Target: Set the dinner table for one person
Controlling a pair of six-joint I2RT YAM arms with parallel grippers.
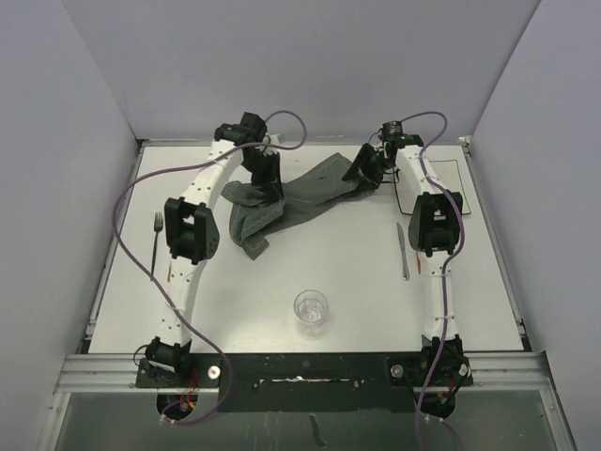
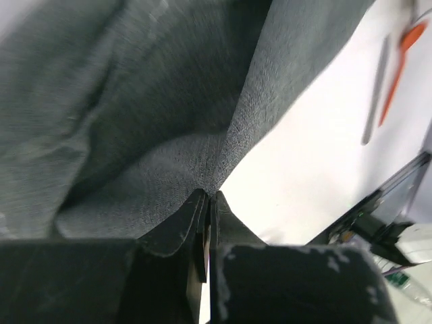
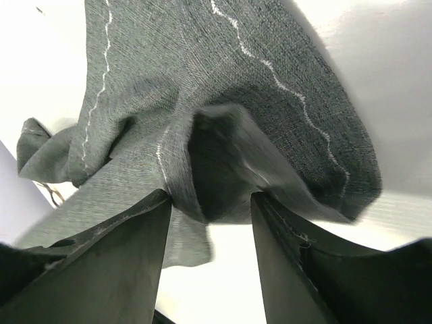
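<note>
A rumpled dark grey cloth [image 1: 305,193] lies stretched across the back of the table. My left gripper [image 1: 279,194] is over its left part, shut, and in the left wrist view a raised fold of the cloth [image 2: 253,88] runs down into the fingertips. At the cloth's right end is my right gripper [image 1: 350,176]. Its fingers [image 3: 273,226] stand apart in the right wrist view, with a loose fold of cloth [image 3: 185,179] in the gap. A white square plate [image 1: 432,174] with a dark rim is partly covered by the right arm.
A clear glass [image 1: 311,308] stands near the front middle. At the left lies a silver fork [image 1: 155,246]; the left arm mostly hides a golden utensil beside it. A knife [image 1: 403,249] lies by the right arm, near an orange-handled utensil [image 2: 398,64]. The table's centre front is bare except for the glass.
</note>
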